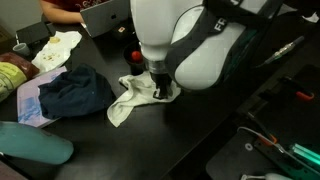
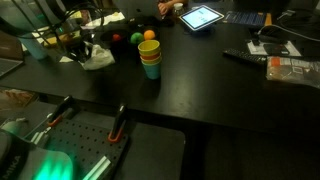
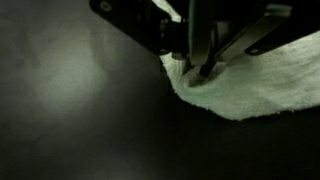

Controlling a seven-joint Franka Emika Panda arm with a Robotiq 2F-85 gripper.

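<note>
A white cloth [image 1: 131,99] lies crumpled on the dark table, beside a dark navy cloth. In the wrist view the same white cloth [image 3: 245,95] spreads below and to the right of the fingers. My gripper is down at the cloth's edge, its fingers closed on a pinch of the fabric. From the first exterior view, the gripper [image 1: 162,92] sits at the cloth's right part, mostly covered by the white arm. The second exterior view shows the white cloth [image 2: 99,60] small, by the dim arm at the upper left.
The navy cloth [image 1: 76,93] and a teal bottle [image 1: 35,143] lie to the left. Stacked cups [image 2: 151,58], an orange ball [image 2: 150,35] and a green ball [image 2: 136,38] stand near the white cloth. A tablet, a keyboard, a remote and a packet lie on the table [image 2: 210,85] to the right of the cups.
</note>
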